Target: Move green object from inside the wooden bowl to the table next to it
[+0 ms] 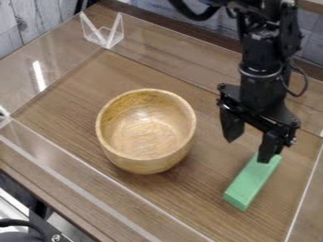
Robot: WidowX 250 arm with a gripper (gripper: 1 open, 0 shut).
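Observation:
The green object (252,182), a flat oblong, lies on the table to the right of the wooden bowl (116,142), clear of its rim. Nothing shows inside the bowl. My black gripper (248,144) is over the table between the two, just behind the green object's far end. Its two fingers are spread apart, with bare table showing between them. The right finger is close to the green object's far end; I cannot tell whether it touches.
A small clear, white-edged item (105,31) stands at the far left of the wooden table (63,95). Table to the left of the bowl and in front of it is free. Cables run along the arm at the top.

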